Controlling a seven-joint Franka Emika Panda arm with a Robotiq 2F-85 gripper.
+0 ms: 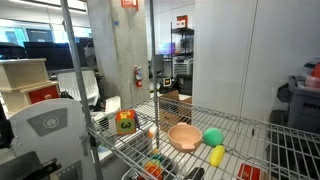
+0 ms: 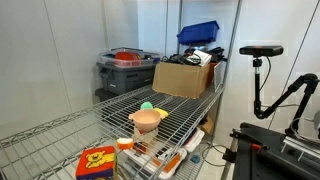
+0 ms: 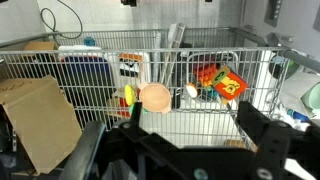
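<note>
In the wrist view my gripper hangs high over a wire rack [image 3: 200, 124], its dark fingers spread wide along the lower edge. Nothing shows between them. A peach-coloured bowl [image 3: 155, 97] rests on the rack, with a green round item [image 3: 137, 112] and a yellow item [image 3: 128, 95] beside it. Farther right lies a red box with a yellow-green front [image 3: 229, 83]. Exterior view 1 shows the same bowl [image 1: 185, 137], green item [image 1: 212, 136], yellow item [image 1: 217, 155] and box [image 1: 125, 122]. The gripper cannot be made out in either exterior view.
A cardboard box [image 3: 42, 124] stands left of the rack in the wrist view. Dark grey bins [image 2: 125, 77] are behind the rack. Long utensils [image 3: 174, 42] and smaller items lie near one edge. Open wire surface surrounds the bowl on one side.
</note>
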